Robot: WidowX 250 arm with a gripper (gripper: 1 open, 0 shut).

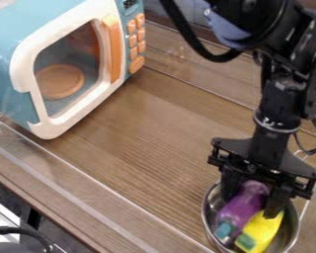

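My gripper (264, 176) is lowered over a steel bowl (217, 236) at the bottom right, its fingers down inside the bowl and shut on something. A purple toy (240, 208) with a teal end, like an eggplant or bottle, lies in the bowl between or beside the fingers. A yellow item (261, 233) lies to its right. Exactly which item the fingers hold is partly hidden by the gripper.
A toy microwave (42, 110) with its door opening facing out stands at the upper left, a round orange plate inside. The middle of the wooden counter (134, 158) is clear. A dark cable runs at the lower left edge.
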